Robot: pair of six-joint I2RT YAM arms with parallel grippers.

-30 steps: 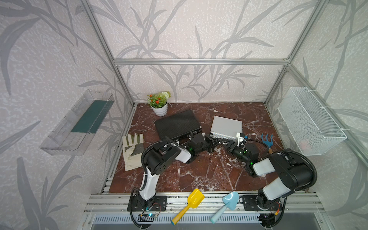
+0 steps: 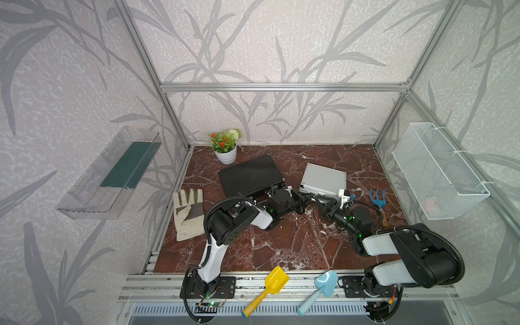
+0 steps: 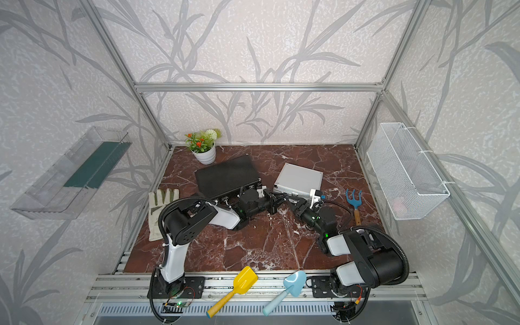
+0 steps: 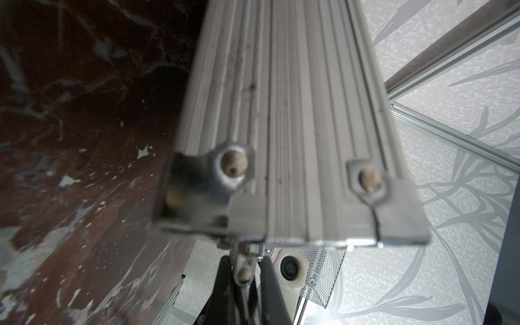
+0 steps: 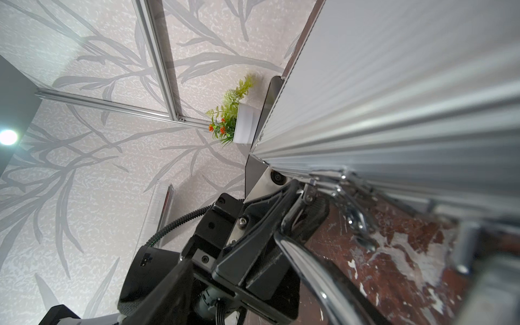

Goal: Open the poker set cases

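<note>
The silver case (image 2: 323, 177) lies closed right of centre, its front side towards my grippers. Beside it on the left lies the black case (image 2: 250, 176), also closed. At the silver case's front left corner, my left gripper (image 2: 307, 198) is shut. In the left wrist view, the end of the case's metal handle (image 4: 244, 275) shows between its dark fingers. My right gripper (image 3: 292, 201) is at the front of the silver case, close to the left one. Whether it is open or shut is not clear in the right wrist view, where a chrome part (image 5: 319, 281) stands in front.
A potted plant (image 2: 226, 156) stands behind the black case, and a glove (image 2: 188, 227) lies at the left. A blue fork (image 2: 378, 200) is at the right. Yellow (image 2: 276, 280) and light blue (image 2: 325, 283) scoops lie in front. The table's front middle is free.
The silver case has shifted slightly to the right. My right arm and gripper have moved a little to the right too, while the left gripper has moved only slightly.
</note>
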